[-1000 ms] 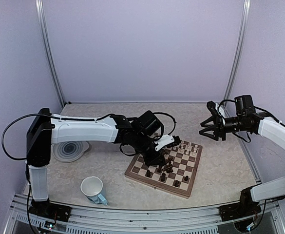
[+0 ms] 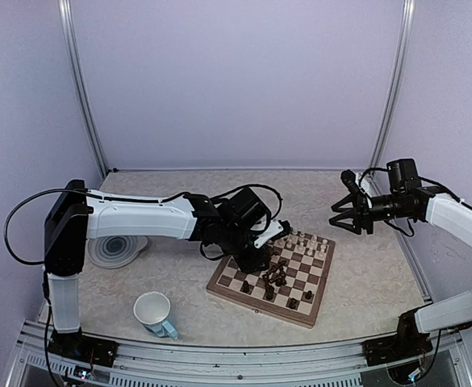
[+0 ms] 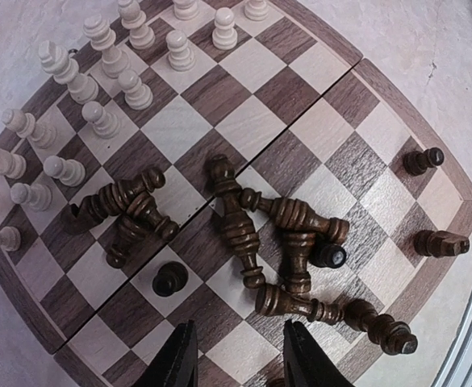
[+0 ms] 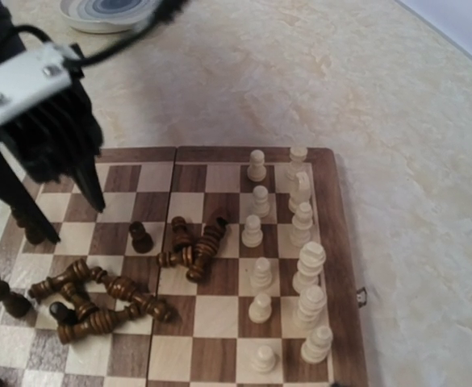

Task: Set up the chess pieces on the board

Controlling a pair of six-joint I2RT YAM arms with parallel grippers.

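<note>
The wooden chessboard (image 2: 316, 298) lies mid-table. White pieces (image 3: 180, 50) (image 4: 309, 302) stand in rows along one side. Dark pieces lie toppled in clusters near the middle, including a long piece (image 3: 240, 230) and a crossed group (image 4: 203, 246). A few dark ones stand upright, such as a pawn (image 3: 169, 278) and another (image 3: 421, 161). My left gripper hangs over the board, fingers apart, nothing visible between them; in the right wrist view its fingers (image 4: 86, 189) point down over the dark side. My right gripper (image 2: 350, 219) stands open off the board's back right.
A white mug with blue handle (image 2: 152, 310) sits front left. A round lidded dish (image 2: 114, 250) lies at the left. The table behind and right of the board is clear, with walls at back and sides.
My left arm has shifted slightly over the board, a little to the left compared with a second ago. The right arm is practically still.
</note>
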